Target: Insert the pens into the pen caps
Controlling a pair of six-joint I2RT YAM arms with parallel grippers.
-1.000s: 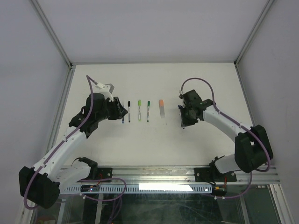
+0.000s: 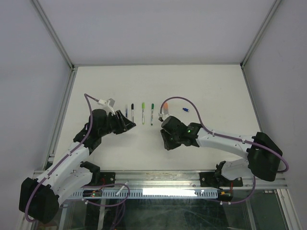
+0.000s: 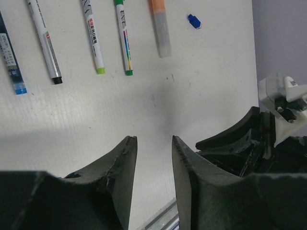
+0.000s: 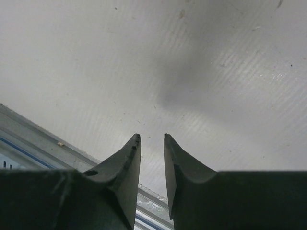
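Observation:
A row of pens lies on the table: a green pen [image 2: 152,114], a light-green one [image 2: 143,113], a black one [image 2: 132,113], a blue one [image 3: 10,55] and an orange-capped one [image 2: 166,108]. A small blue cap [image 2: 185,109] lies to the right. My left gripper [image 2: 129,123] is over the table below the pens; its fingertips [image 3: 128,143] are apart, with nothing between them. My right gripper [image 2: 167,143] is lower right of the row; its fingertips [image 4: 134,141] are parted over bare table.
The table [image 2: 206,81] is otherwise clear at the back and sides. A metal rail [image 2: 144,175] runs along the front edge, with walls on the sides and back.
My right arm has swung down and left from beside the blue cap. My left gripper has moved down and right.

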